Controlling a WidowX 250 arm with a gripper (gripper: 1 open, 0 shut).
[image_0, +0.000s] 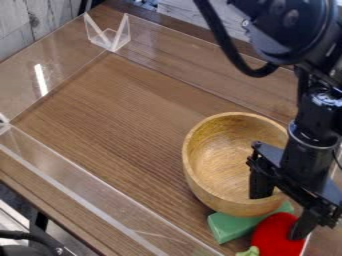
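Observation:
A wooden bowl sits on the table at centre right. Below it lie a green object and a red object with a small green part, at the bottom right. The black gripper is at the right, over the bowl's right side and just above the red object, its fingers open. Whether the fingertips touch the red object is hard to tell.
The wooden table is clear on the left and at the back. A clear plastic bracket stands at the far back left. Cables lie past the near left edge.

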